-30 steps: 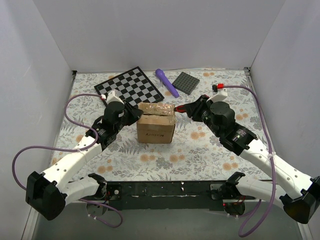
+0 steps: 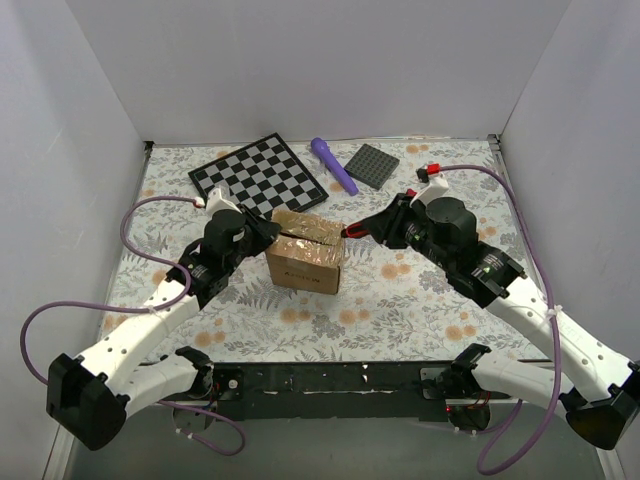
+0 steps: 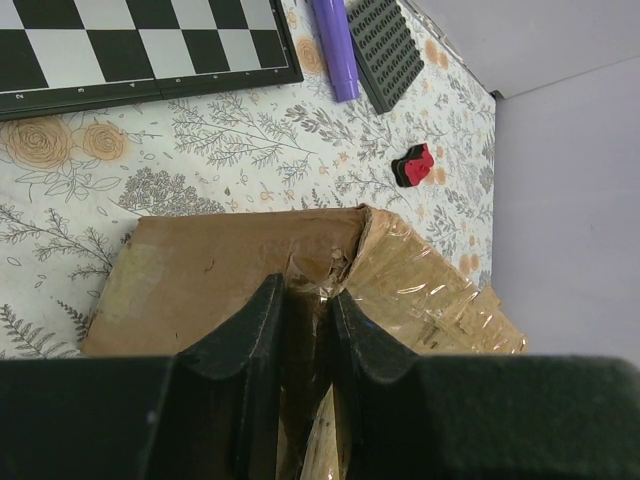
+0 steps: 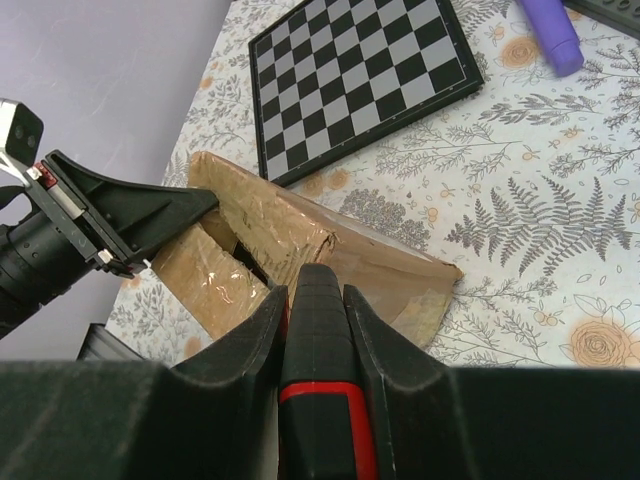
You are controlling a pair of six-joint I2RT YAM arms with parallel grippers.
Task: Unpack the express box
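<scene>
The taped cardboard box stands mid-table, a dark gap showing along its top seam. At its left top edge, my left gripper is shut on the cardboard; in the left wrist view the box's edge runs between the fingers. A red-and-black cutter sits between the fingers of my right gripper, its tip by the box's right top edge. From the right wrist view, the cutter hides part of the box, and its point's exact contact cannot be seen.
Behind the box lie a chessboard, a purple microphone and a dark grey pad. A small red-and-black object rests on the table beyond the box. The front of the patterned table is clear.
The box has turned and tilted slightly, shifting left. A dark gap now shows in its top seam. My right gripper has moved slightly left and lower with the cutter.
</scene>
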